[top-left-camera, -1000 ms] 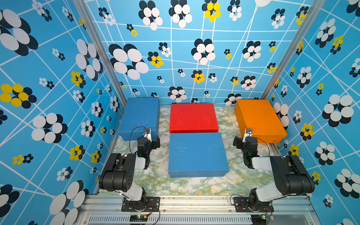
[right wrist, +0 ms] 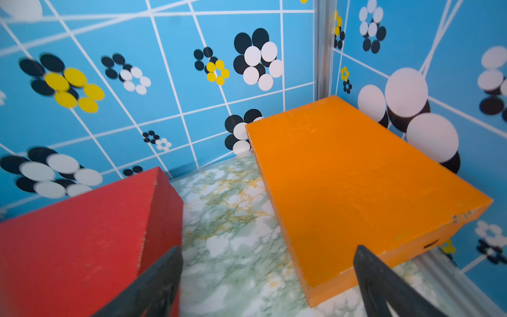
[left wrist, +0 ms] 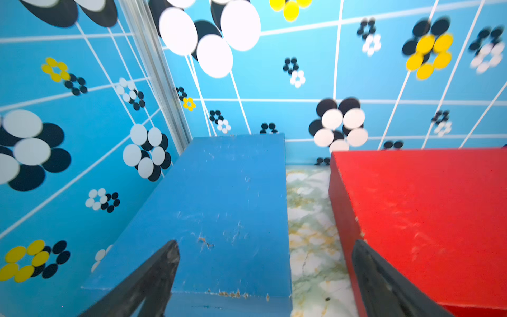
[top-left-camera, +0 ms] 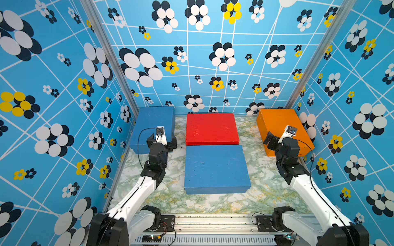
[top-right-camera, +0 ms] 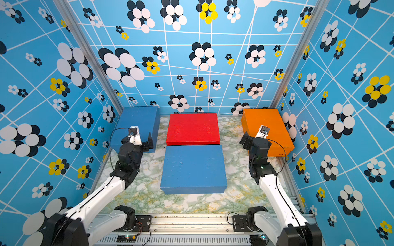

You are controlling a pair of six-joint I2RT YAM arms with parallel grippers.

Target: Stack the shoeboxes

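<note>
Each shoebox lies flat and unstacked: a red one (top-left-camera: pixel 211 128) at the back middle, a blue one (top-left-camera: pixel 216 167) in front of it, another blue one (left wrist: pixel 227 211) at the back left, an orange one (right wrist: pixel 353 185) at the back right. My left gripper (top-left-camera: pixel 162 141) hangs open over the front part of the left blue box, nothing between its fingers. Over the near left part of the orange box, my right gripper (top-left-camera: pixel 272 141) is open and empty, its fingers (right wrist: pixel 163 280) spread wide in the right wrist view.
Patterned blue walls (top-left-camera: pixel 221 61) enclose the back and sides. Bare marble floor (top-left-camera: pixel 254 135) shows between the red and orange boxes, with a narrower strip beside the left blue box. The red box and front blue box lie close together.
Both arms have stretched out from their folded pose. Each gripper has moved up and slightly toward the front. All boxes stay where they were.
</note>
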